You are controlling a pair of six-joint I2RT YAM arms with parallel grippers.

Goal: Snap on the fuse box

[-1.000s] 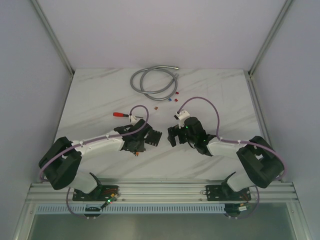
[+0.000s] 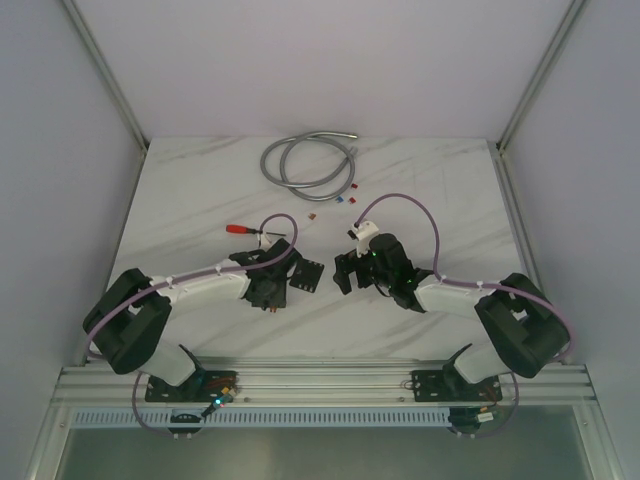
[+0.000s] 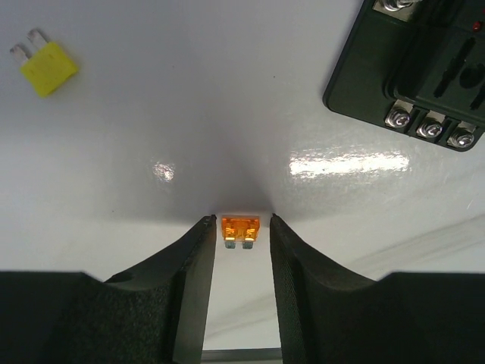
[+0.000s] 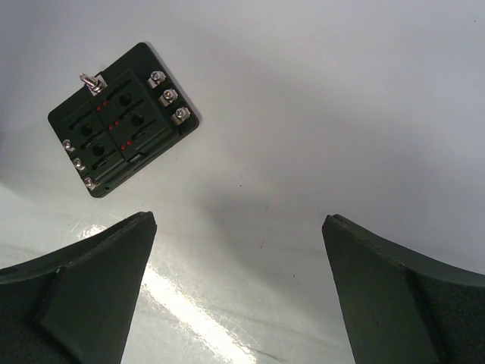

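Note:
My left gripper is low over the white table, its fingertips part open on either side of a small orange fuse [image 3: 240, 229]; whether they touch it is unclear. The black fuse box [image 3: 364, 68] sits up and right of it in the left wrist view, and in the middle of the table [image 2: 306, 275] from above. In the right wrist view the whole box [image 4: 121, 121] shows at upper left, with screw terminals. My right gripper stands open and empty, to the right of the box.
A yellow fuse [image 3: 49, 67] lies left of the box. A red-handled screwdriver [image 2: 244, 229] lies behind my left arm. A coiled grey hose [image 2: 310, 183] and several small coloured fuses [image 2: 353, 199] lie at the back. The front and right of the table are mostly clear.
My left gripper has shifted very slightly toward the front of the table, over the orange fuse. The right arm is nearly unchanged.

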